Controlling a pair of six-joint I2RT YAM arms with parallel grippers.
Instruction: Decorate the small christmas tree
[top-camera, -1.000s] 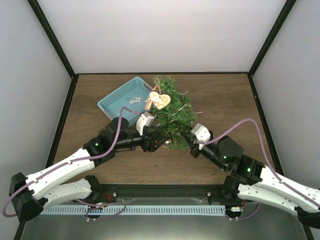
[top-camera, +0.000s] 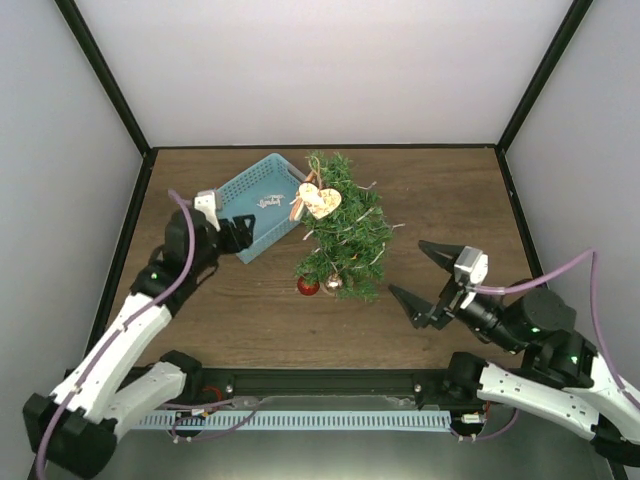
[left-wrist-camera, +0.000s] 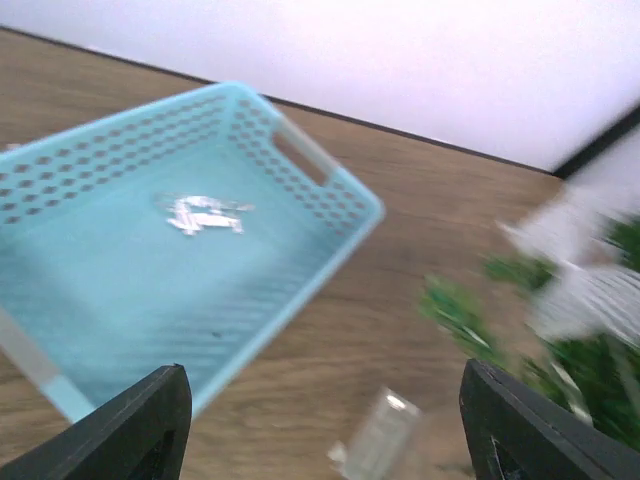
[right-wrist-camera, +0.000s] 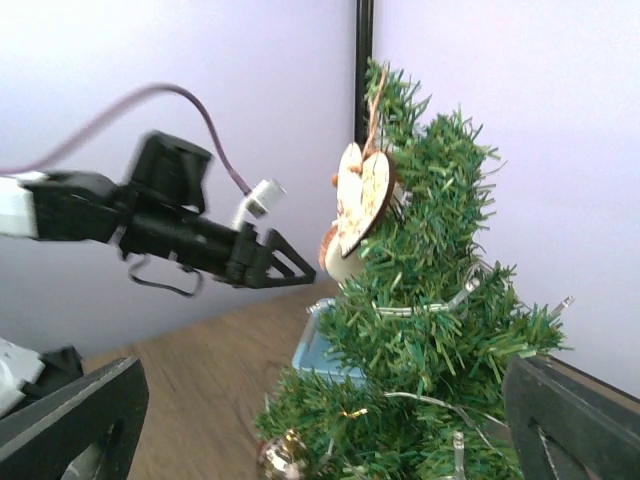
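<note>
A small green tree (top-camera: 345, 235) stands mid-table, with a wooden heart ornament (top-camera: 320, 200) near its top and a red bauble (top-camera: 307, 286) and silver bauble (top-camera: 333, 283) low on it. A light blue basket (left-wrist-camera: 150, 280) left of it holds small white pieces (left-wrist-camera: 205, 215). My left gripper (top-camera: 242, 232) is open at the basket's left side, nothing in it. My right gripper (top-camera: 418, 279) stands open right of the tree, empty, its fingers framing the tree in the right wrist view.
The wooden table (top-camera: 440, 180) is clear at the back right and along the front. Walls enclose it at the back and sides.
Both grippers have backed away from the tree: the left leftward and back toward the basket's side, the right to the right. A red bauble now shows at the tree's lower left.
</note>
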